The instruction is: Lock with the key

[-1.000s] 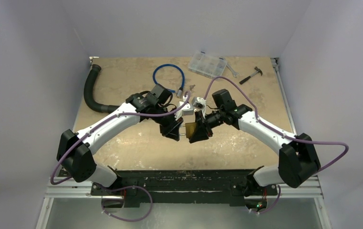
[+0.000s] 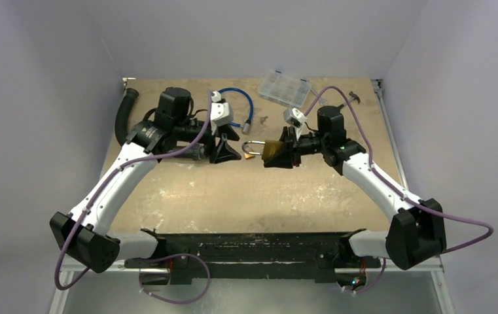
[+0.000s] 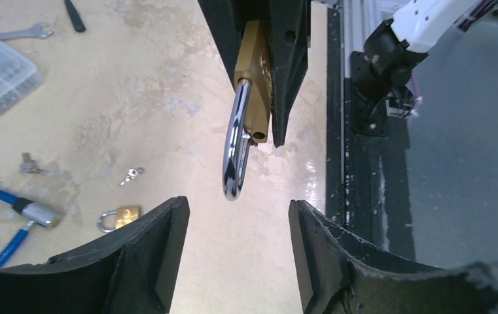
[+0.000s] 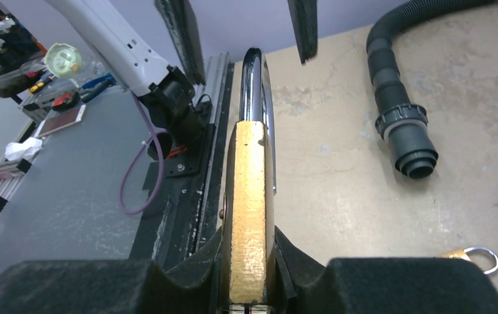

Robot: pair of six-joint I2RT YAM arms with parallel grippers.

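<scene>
A large brass padlock (image 2: 272, 150) hangs above the table with my right gripper (image 2: 286, 154) shut on its body. Its steel shackle (image 3: 236, 150) points toward my left gripper (image 2: 235, 144), which stands open and empty, a short gap away. From the right wrist view, the left fingers (image 4: 305, 29) stand apart beyond the shackle's end. I cannot tell whether the shackle is fully seated. On the table lie a silver key (image 3: 131, 175) and another small silver piece, perhaps keys (image 3: 31, 165). Near them is a small brass padlock (image 3: 128, 215). No key shows in the large padlock.
Behind the grippers lie a blue cable lock (image 2: 248, 111), a clear plastic case (image 2: 285, 87) and a hammer (image 2: 354, 97). A black hose lies at the left, partly under the left arm. The front of the table is clear.
My left gripper has pulled back leftward and away from the shackle, opening a gap. The right gripper has moved backward and slightly right, carrying the padlock.
</scene>
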